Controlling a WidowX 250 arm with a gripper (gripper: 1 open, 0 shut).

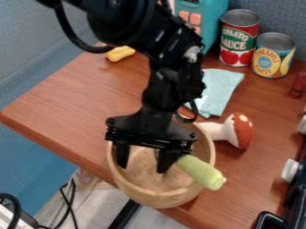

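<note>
My black gripper [143, 148] is lowered into a wooden bowl [156, 192] near the table's front edge, its fingers down inside it on either side of the bowl's middle; nothing is held between them. A spoon with a pale green handle [201, 173] rests tilted across the bowl's right side. A red-capped mushroom toy [234, 131] lies just right of the bowl, and a light blue cloth [217, 90] lies behind it.
A tomato sauce can [237, 40], a yellow-labelled can [273, 57] and a teal object [203, 18] stand at the back. A yellow toy [120, 54] is at back left. Black equipment [287, 197] lines the right edge. The table's left is otherwise clear.
</note>
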